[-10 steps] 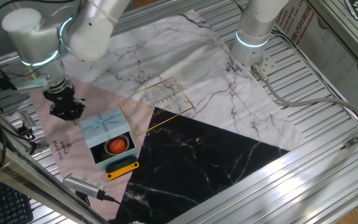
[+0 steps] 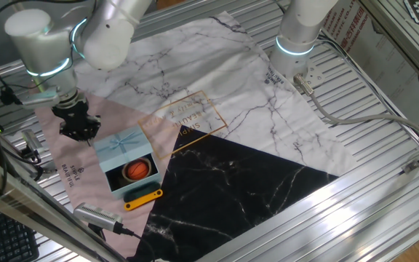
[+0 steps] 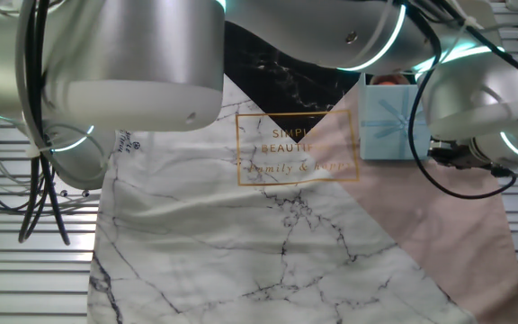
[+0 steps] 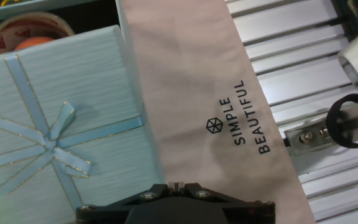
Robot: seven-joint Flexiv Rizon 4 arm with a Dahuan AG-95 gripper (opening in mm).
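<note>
A light blue gift box (image 2: 116, 183) stands on the pink part of the cloth. Its lid (image 2: 122, 145), tied with a blue ribbon bow (image 4: 50, 144), covers the side nearer my arm, and the other side is uncovered. In that uncovered part are a roll of tape (image 4: 58, 26) and an orange ball (image 2: 137, 169) with dark lines. My gripper is beside the lid's outer edge, pointing down, its fingers together and nothing visible between them. Whether it touches the lid cannot be told. In exterior view 2 the arm partly hides the gripper.
A yellow-orange bar (image 2: 144, 199) lies against the box's front. The marble-patterned cloth (image 2: 253, 189) is clear to the right. My arm's base (image 2: 291, 58) stands at the back right, and a silver device (image 2: 98, 217) with a cable is near the front left.
The arm and gripper have shifted only very slightly to the right. The box, lid, ball and bar remain where they were.
</note>
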